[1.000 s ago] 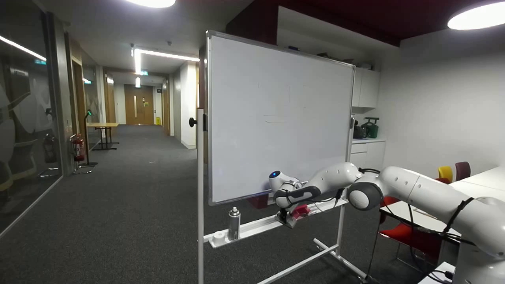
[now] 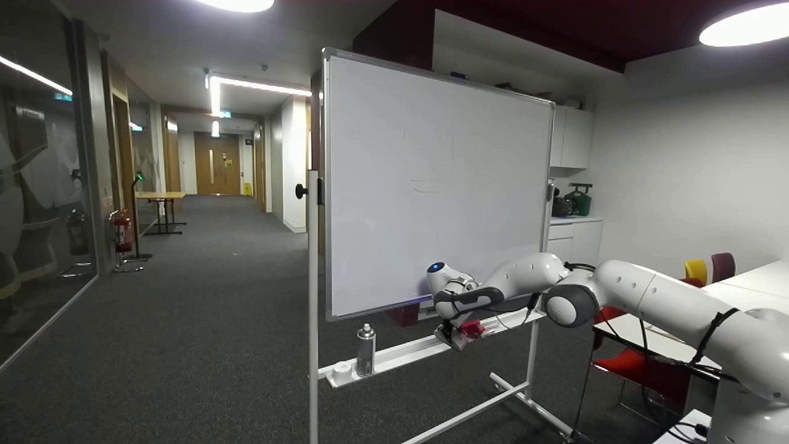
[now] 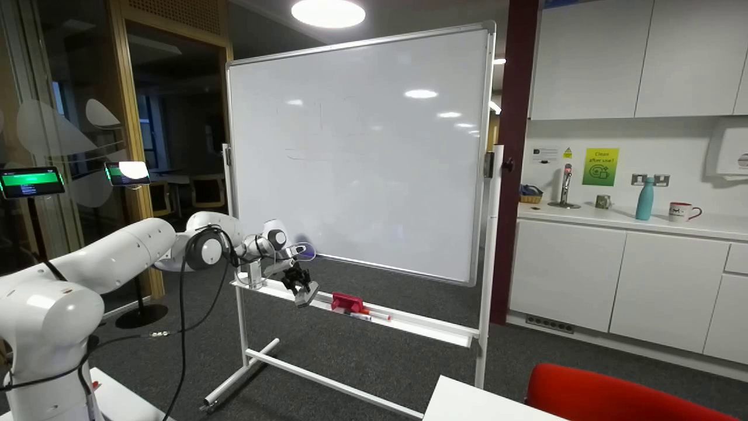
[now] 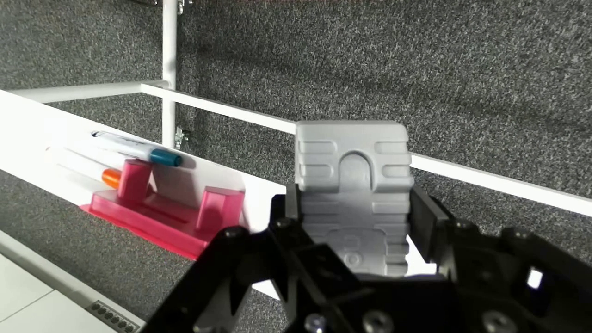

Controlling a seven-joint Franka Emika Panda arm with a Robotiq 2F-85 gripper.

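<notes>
In the wrist view a grey ribbed block, probably a board eraser [image 4: 355,188], is held between the black fingers. My gripper is shut on it. The block [image 3: 306,294] hangs at the front edge of the whiteboard's white tray [image 3: 421,330], and I cannot tell whether it touches the tray. Beside it sits a red holder [image 4: 161,216] on the tray, with a blue-capped marker [image 4: 138,149] and an orange-tipped marker [image 4: 91,166] near it. Above stands the whiteboard [image 3: 357,154], with faint marks on its surface.
A spray can [image 2: 366,350] and a small white roll [image 2: 341,371] stand at one end of the tray. A red chair [image 3: 617,393] and a white table [image 3: 477,403] are in front of the board. Dark carpet lies open below the tray.
In exterior view 1 the gripper and the grey block have shifted slightly to the right, and the wrist has risen a little. The rest of the scene looks the same.
</notes>
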